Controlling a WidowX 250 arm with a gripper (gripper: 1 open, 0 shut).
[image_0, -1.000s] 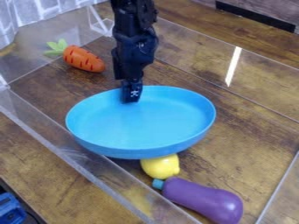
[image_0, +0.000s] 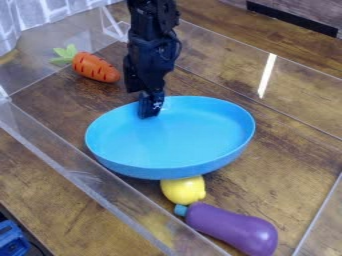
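My black gripper comes down from the top of the view to the back rim of a large blue oval dish, over its left half. The gripper is open, its lower end at or just over that rim; whether it touches the dish is hard to tell. A yellow object, partly hidden, sits under or against the dish's front edge. Below it at the lower right lies a purple toy eggplant.
An orange toy carrot lies at the back left, left of my gripper. Clear walls edge the wooden surface on the left and front left. The wood right of the dish is mostly clear. A blue object shows at the lower left.
The blue dish has shifted a little to the right over the last second, and my gripper has moved slightly with it.
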